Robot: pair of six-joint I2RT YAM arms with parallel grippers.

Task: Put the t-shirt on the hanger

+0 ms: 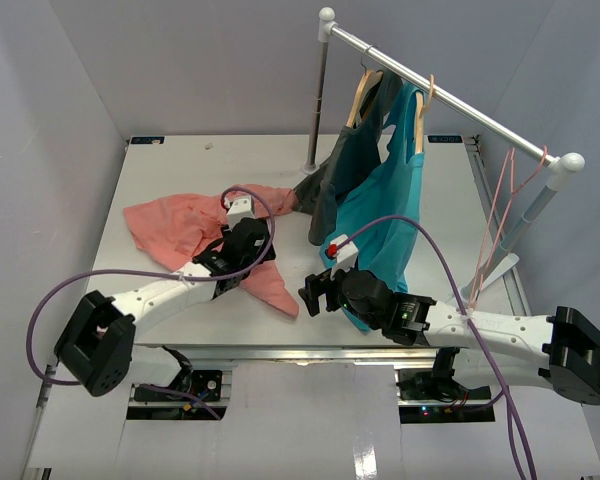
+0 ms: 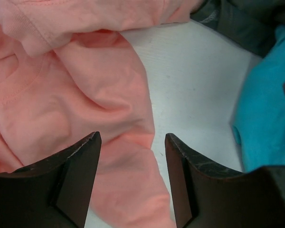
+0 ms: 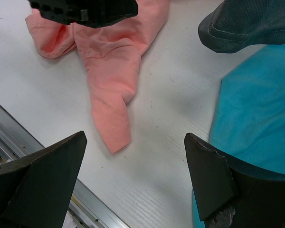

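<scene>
The pink t-shirt [image 1: 170,225] lies crumpled on the white table. My left gripper [image 1: 238,235] is over its middle; in the left wrist view its fingers [image 2: 71,185] stand apart above the cloth [image 2: 66,99], nothing between them. My right gripper [image 1: 320,290] is low at the front centre, right of the shirt's lower end. In the right wrist view it [image 3: 135,156] is open, the shirt's tip [image 3: 111,133] lying beyond the gap between its fingers. Wooden hangers [image 1: 418,125] on the rail carry teal and grey garments.
The rail [image 1: 450,100] runs along the right side on posts. The teal garment [image 1: 390,210] hangs down to the table beside my right gripper; a grey garment [image 1: 325,200] is behind it. Pink hangers [image 1: 500,220] hang at the rail's near end. The table's back left is bare.
</scene>
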